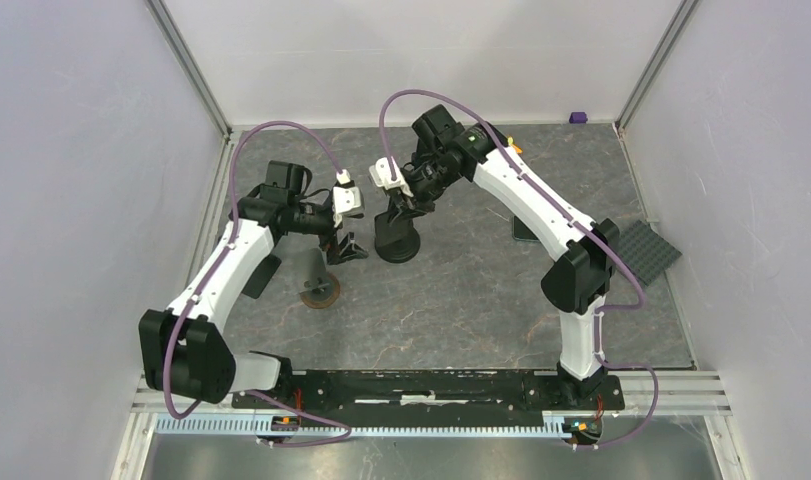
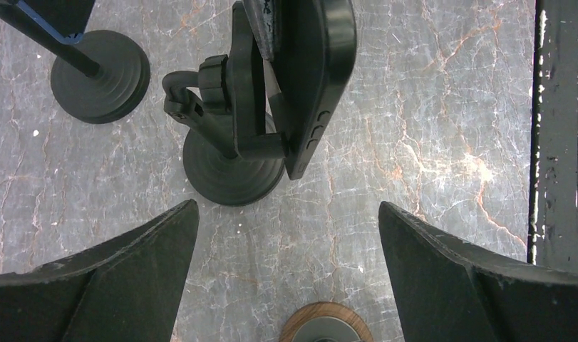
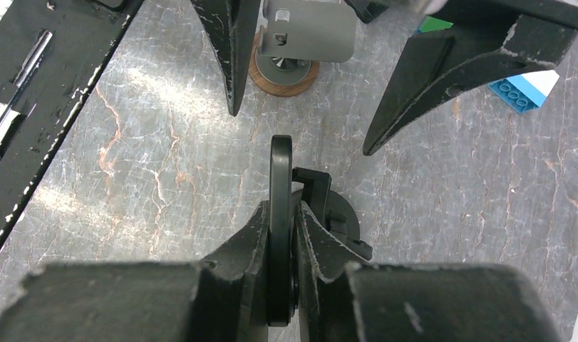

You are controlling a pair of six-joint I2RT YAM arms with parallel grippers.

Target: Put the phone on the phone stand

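Observation:
My right gripper is shut on the black phone, seen edge-on in the right wrist view, held upright at the black phone stand. In the left wrist view the phone is beside the stand's holder, its lower end by the lip; whether it rests there I cannot tell. My left gripper stands open just left of it, nothing between its fingertips.
A silver stand on a wooden base is front left. A second black round base shows in the left wrist view. Blue bricks lie nearby. Front middle is clear.

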